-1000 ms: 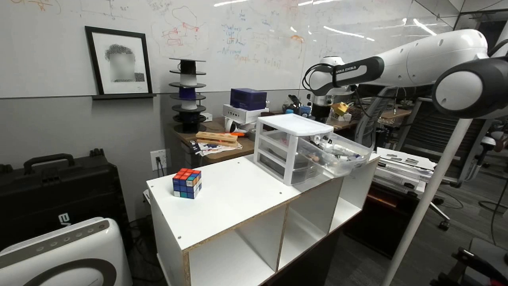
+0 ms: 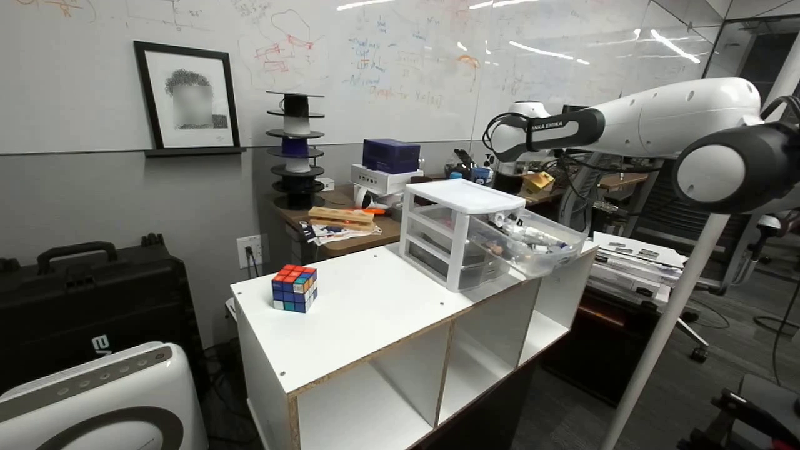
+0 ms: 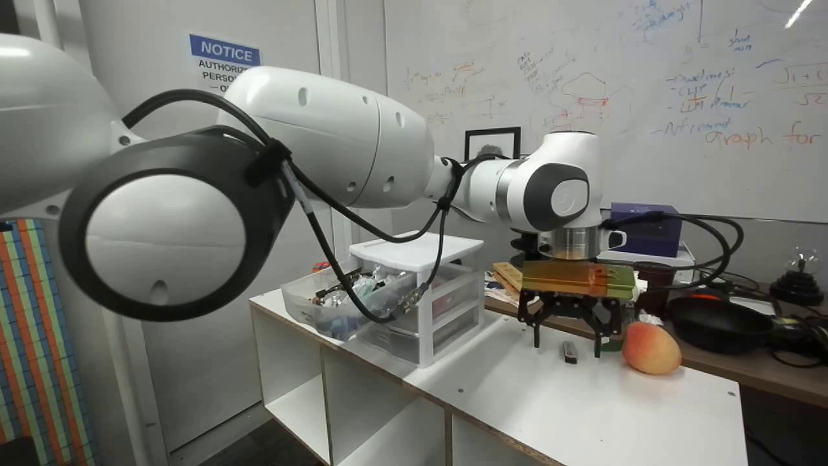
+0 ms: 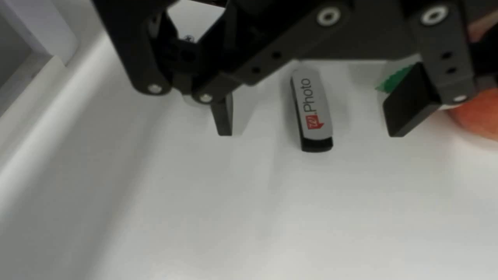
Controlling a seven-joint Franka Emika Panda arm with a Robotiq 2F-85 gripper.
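Observation:
A small silver-grey USB stick (image 4: pixel 313 105) with a black end and "Photo" lettering lies flat on the white tabletop (image 4: pixel 280 219). In the wrist view it sits between the spread fingers of my gripper, with clear gaps to both sides. Exterior view 2 has the open gripper (image 3: pixel 567 348) pointing down close over the tabletop, the dark USB stick (image 3: pixel 570 353) between its fingertips in that view. Nothing is held. Exterior view 1 hides both gripper and stick behind the drawer unit.
A red-yellow peach (image 3: pixel 650 349) and a green item (image 4: pixel 397 79) are close beside the right finger. The drawer unit (image 3: pixel 425 334), its clear top drawer (image 2: pixel 525 244) pulled out, stands to the other side. Beyond it is a Rubik's cube (image 2: pixel 294 288). A pan (image 3: pixel 718 325) lies behind.
Over the last second the arm has come down, its elbow and wrist lower in exterior view 1. The cube and drawer unit have stayed put.

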